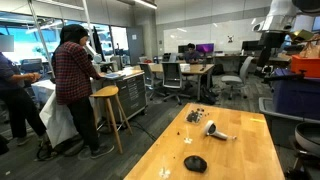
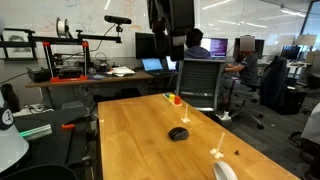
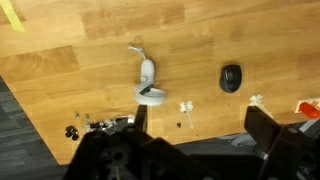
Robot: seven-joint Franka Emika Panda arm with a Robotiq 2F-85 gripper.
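Observation:
My gripper is open high above the wooden table, with nothing between its black fingers. Its dark shape fills the top of exterior view 2 and shows at the upper right of exterior view 1. Below it in the wrist view lies a white object [image 3: 148, 74] with a rounded end and a short cord or tail. To the right of that rests a small black oval thing [image 3: 231, 78], perhaps a computer mouse. Both lie on the tabletop [image 1: 231, 158], well apart from the gripper.
Small white pieces [image 3: 186, 108] lie near the table's edge, with dark and metallic bits [image 3: 105, 125] to their left. A red-and-white item [image 3: 308, 109] sits at the far right. Chairs and desks stand beyond, and people [image 1: 76, 75] stand off to the left in exterior view 1.

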